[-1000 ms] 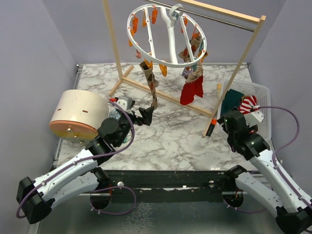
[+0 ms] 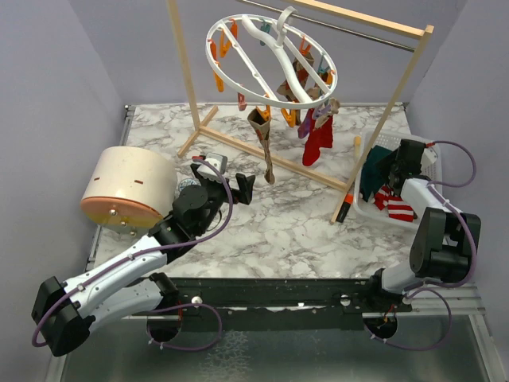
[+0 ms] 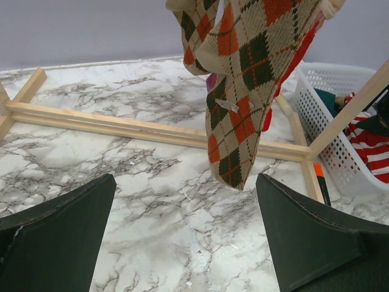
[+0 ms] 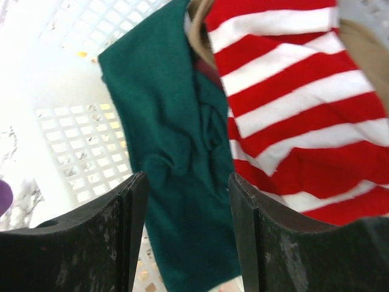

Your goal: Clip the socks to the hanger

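Note:
The white round hanger (image 2: 271, 64) hangs from the wooden frame, with colored clips and socks on it. An argyle sock (image 2: 262, 127) dangles beside my open left gripper (image 2: 232, 191); in the left wrist view the sock (image 3: 234, 140) is above and between the wide-apart fingers. A red sock (image 2: 316, 139) hangs further right. My right gripper (image 2: 390, 167) is over the white basket, its fingers (image 4: 115, 243) apart above dark green fabric (image 4: 164, 115) and red-and-white striped socks (image 4: 285, 97), with nothing visibly held.
The white basket (image 2: 370, 211) stands at the right beside the wooden frame's post (image 2: 382, 119). A cream cylindrical object (image 2: 127, 179) lies at the left. The marble table's middle is mostly clear.
My right arm has moved back and right, over the basket. My left gripper has shifted slightly right. The hanger has turned a little, carrying the hanging socks slightly rightward.

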